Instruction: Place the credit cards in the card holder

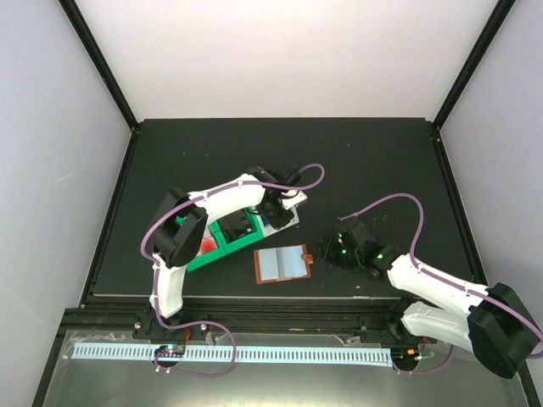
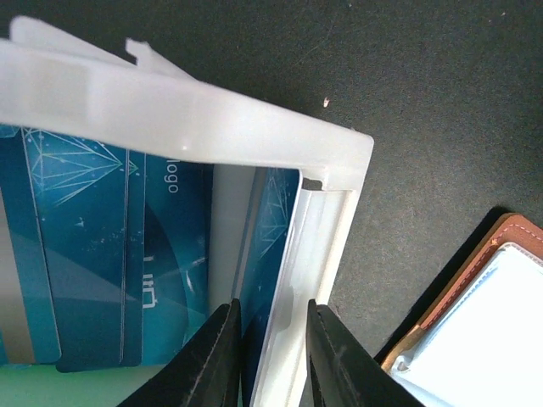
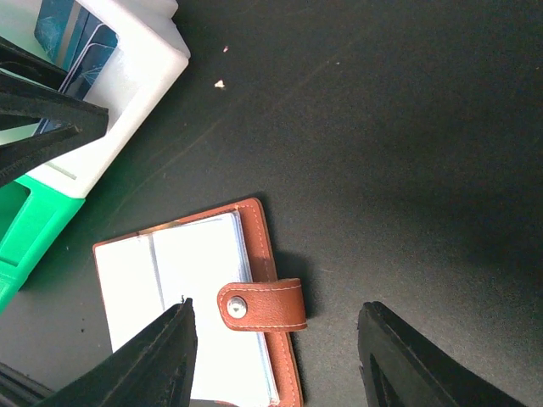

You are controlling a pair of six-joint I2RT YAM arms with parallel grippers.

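Note:
My left gripper is down in the white compartment [image 2: 187, 119] at the end of the green organizer [image 1: 221, 246], its fingers either side of blue cards [image 2: 271, 220] at that compartment's wall; whether it grips them is unclear. More blue cards [image 2: 85, 246] lie beside them. The brown leather card holder [image 3: 280, 365], with clear sleeves and a snap strap [image 3: 263, 305], lies open on the black table. My right gripper stands open over its strap side, nothing between its fingers.
Other compartments of the organizer hold red and dark items. The black table [image 1: 365, 161] is clear at the back and right. Metal frame rails and white walls bound it.

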